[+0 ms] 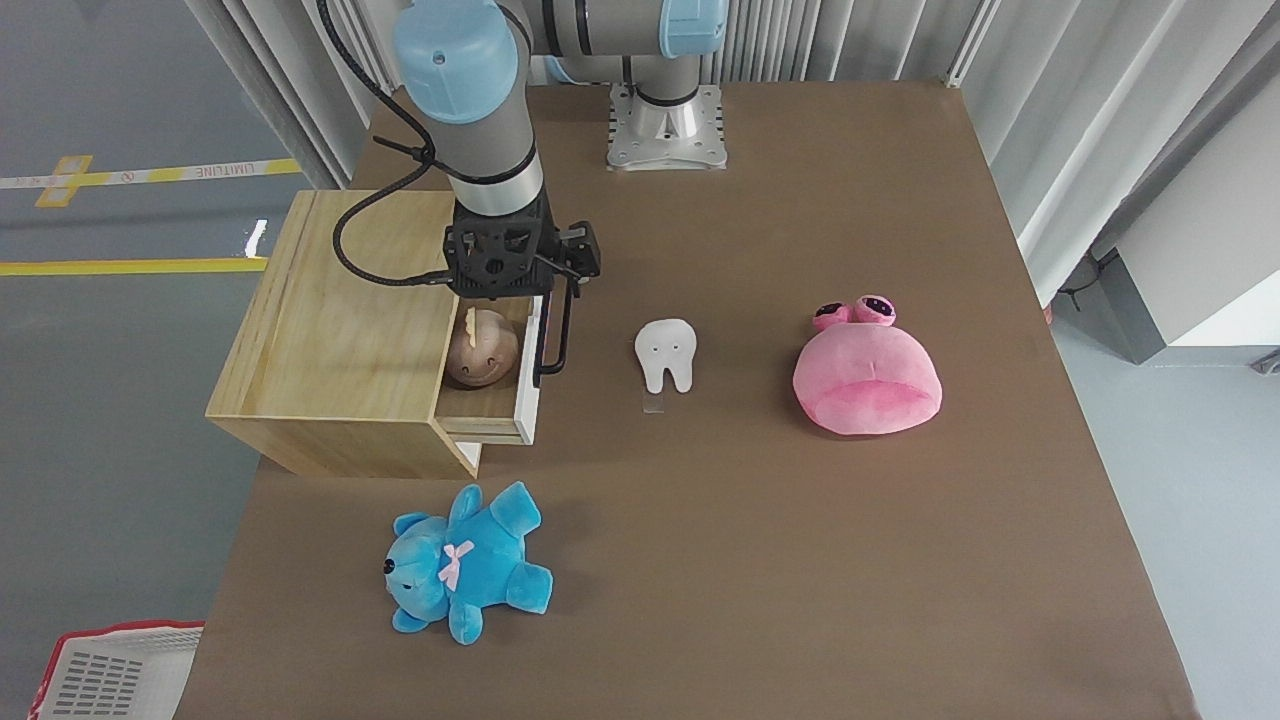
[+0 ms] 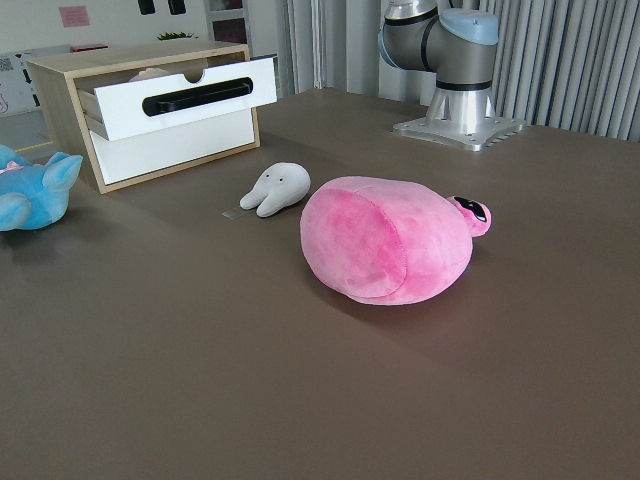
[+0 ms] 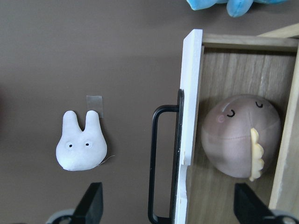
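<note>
My gripper hangs over the pulled-out drawer of the wooden cabinet (image 1: 312,336), its two fingers spread wide, nothing seen between them but the drawer below. Inside the drawer lies a round brown plush (image 3: 238,140) with a cream crest. The drawer's black handle (image 3: 153,158) is on its white front. A small white plush (image 1: 665,347) with two prongs lies on the table right of the drawer in the front view, on a small clear tab.
A pink plush (image 1: 866,384) sits on the right of the table (image 1: 840,576); a blue bear (image 1: 486,558) lies in front of the cabinet. The table's centre is otherwise clear. A red-rimmed basket (image 1: 114,630) stands off the table at lower left.
</note>
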